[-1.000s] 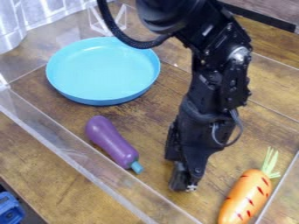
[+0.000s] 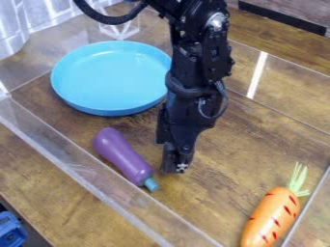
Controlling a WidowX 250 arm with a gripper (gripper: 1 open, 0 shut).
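Observation:
The black gripper (image 2: 176,157) is low over the middle of the wooden board, its tips just right of the purple eggplant toy (image 2: 123,154), near its blue-tipped end. I cannot tell whether it is open or shut. An orange toy carrot (image 2: 272,215) with green leaves lies at the lower right. A blue bowl (image 2: 108,73) sits at the upper left, behind the eggplant.
Clear plastic walls run along the lower left and right edges. A small blue object (image 2: 8,232) is at the bottom left corner, outside the wall. Bare board lies to the right of the gripper.
The gripper has moved left and back, away from the carrot and closer to the eggplant. The eggplant, carrot and bowl appear unmoved.

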